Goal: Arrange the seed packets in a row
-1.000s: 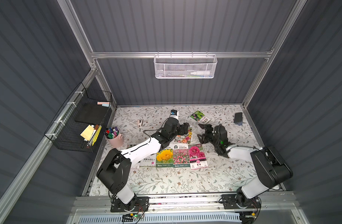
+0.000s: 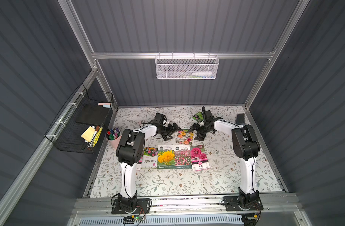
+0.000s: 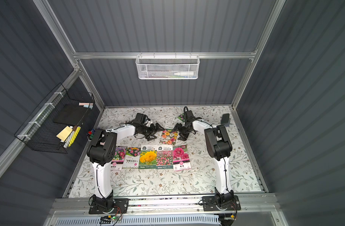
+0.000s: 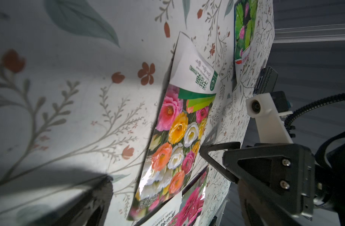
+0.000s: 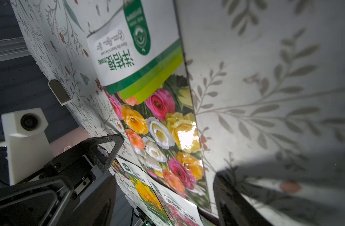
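Note:
A seed packet with mixed orange, pink and white flowers (image 2: 184, 137) lies flat behind the row, between my two grippers. My left gripper (image 2: 172, 132) stands open at its left side, my right gripper (image 2: 195, 133) open at its right side; neither holds anything. The row in front holds a white packet (image 3: 131, 161), a yellow-flower packet (image 3: 148, 156), a small-pink-flower packet (image 3: 164, 157) and a magenta-flower packet (image 3: 181, 158), with a purple-pink packet (image 3: 119, 157) at its left end. A green packet (image 2: 197, 116) lies behind the right gripper, partly hidden.
A cup of markers (image 2: 114, 137) stands at the left edge, partly behind the left arm. A dark flat object (image 2: 240, 119) lies at the back right. A wire basket (image 2: 85, 120) hangs on the left. The front of the table is clear.
Both elbows have swung back and inward; the left gripper has drawn left off the flower packet, to its side. The right gripper moved down and a little left, staying on the packet's right side. The packets look unmoved.

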